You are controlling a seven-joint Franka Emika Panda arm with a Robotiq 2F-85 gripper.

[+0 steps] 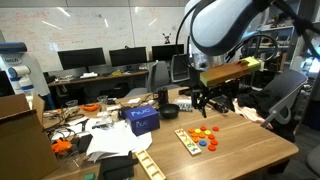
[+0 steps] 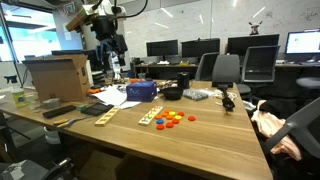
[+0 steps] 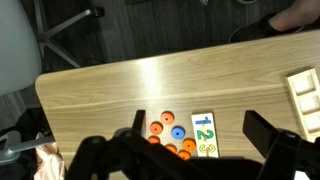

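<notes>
My gripper stands open above the wooden table (image 3: 120, 87), with dark fingers (image 3: 262, 130) spread wide at the lower left and lower right of the wrist view. Below and between them lie small round discs: a blue disc (image 3: 178, 132), a red disc (image 3: 156, 128) and several orange ones. Next to them is a pale strip (image 3: 205, 134) with coloured numbers. Nothing is held between the fingers. In exterior view 1 the gripper (image 1: 220, 99) hangs over the table; the discs (image 1: 203, 143) and a wooden strip (image 1: 188, 141) lie beneath it.
A second pale strip with compartments (image 3: 306, 100) lies at the right of the wrist view. A blue box (image 1: 143, 119), a black bowl (image 2: 172, 93) and papers (image 1: 108, 140) crowd the table's far side. The table's right part (image 2: 225, 145) is bare.
</notes>
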